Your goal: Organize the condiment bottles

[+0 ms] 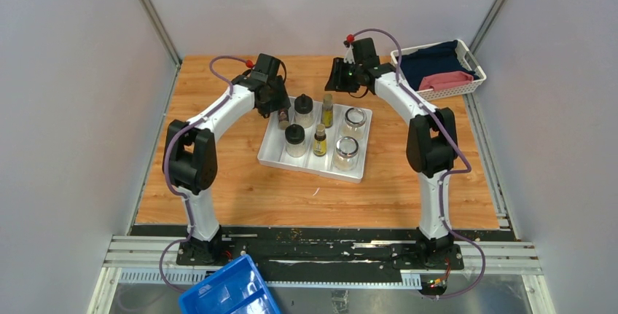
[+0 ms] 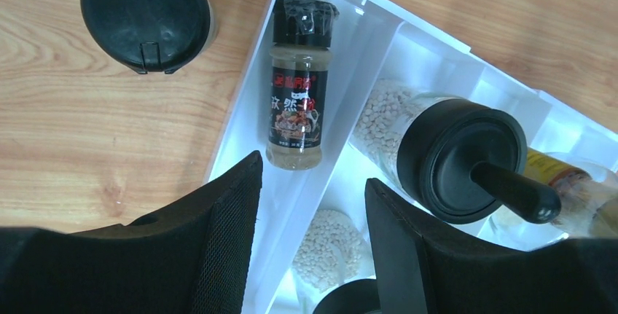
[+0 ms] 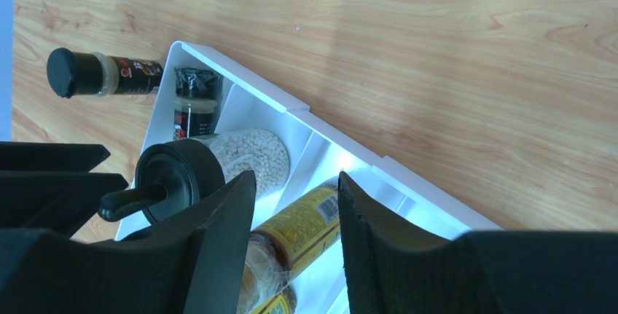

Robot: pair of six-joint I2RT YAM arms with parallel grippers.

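A white divided tray [image 1: 312,165] holds several condiment containers. In its left compartment lies a black-capped seasoning bottle [image 2: 299,88], label up. Another seasoning bottle [image 3: 127,76] is on the table just outside the tray's left side; its black cap [image 2: 146,15] faces the left wrist camera, and the left arm hides it from above. Over the tray's back left corner, my left gripper is open, with nothing between its fingers. My right gripper stands open and empty behind the tray's back edge, its fingers [image 3: 226,219] overlapping a yellow-labelled bottle [image 3: 310,223] in view.
Two black-lidded jars [image 1: 295,139], two yellow-labelled bottles [image 1: 320,141] and two metal-lidded jars [image 1: 346,152] fill the other compartments. A white basket with cloths [image 1: 442,81] stands back right. Table is free in front and right of the tray.
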